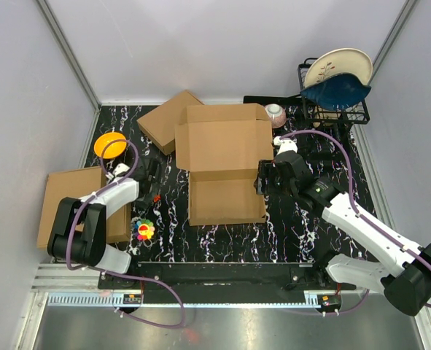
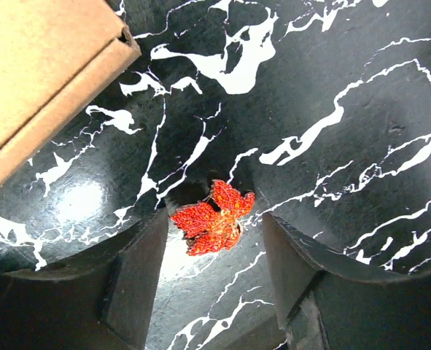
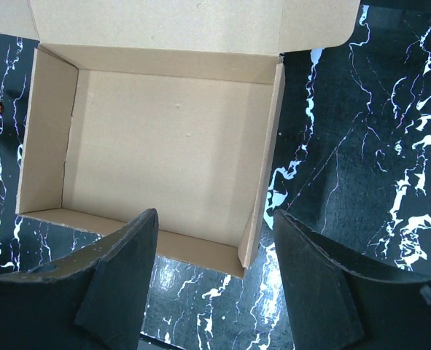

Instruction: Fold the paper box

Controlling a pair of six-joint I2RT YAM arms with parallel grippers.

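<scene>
The brown paper box (image 1: pixel 226 197) stands mid-table with its base tray open toward me. Its lid (image 1: pixel 224 144) is laid back behind it, flaps spread. My right gripper (image 1: pixel 263 178) is open above the box's right side. In the right wrist view, the right wall (image 3: pixel 262 197) and its near corner show between the spread fingers, with neither finger seen touching the card. To the left of the box, my left gripper is part open over the table. A small red clip-like object (image 2: pixel 215 219) appears between its fingers, apparently on the tabletop; nothing is held.
Closed brown boxes lie at the back (image 1: pixel 168 120) and far left (image 1: pixel 73 197). A yellow bowl (image 1: pixel 110 144) and a colourful flower-shaped toy (image 1: pixel 144 230) are near the left arm. A dish rack (image 1: pixel 335 113) stands back right. Bare marble lies in front of the box.
</scene>
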